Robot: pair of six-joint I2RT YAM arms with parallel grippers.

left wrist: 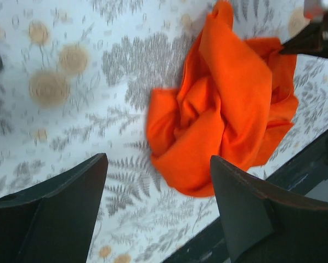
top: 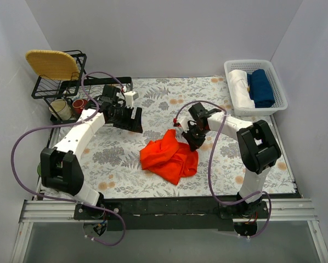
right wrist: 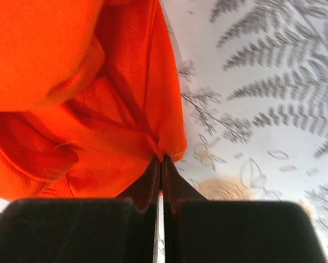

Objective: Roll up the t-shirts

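A crumpled orange-red t-shirt lies bunched on the patterned cloth in the middle of the table. At its upper right corner, my right gripper is low over the table. In the right wrist view the fingers are closed on a pinch of the shirt's edge. Up and to the left of the shirt, my left gripper stands open, clear of the fabric. The left wrist view shows its spread fingers with nothing held, and the shirt beyond them.
A white basket at the back right holds a rolled white cloth and a dark blue cloth. A black rack with mugs occupies the back left. Cloth around the shirt is bare.
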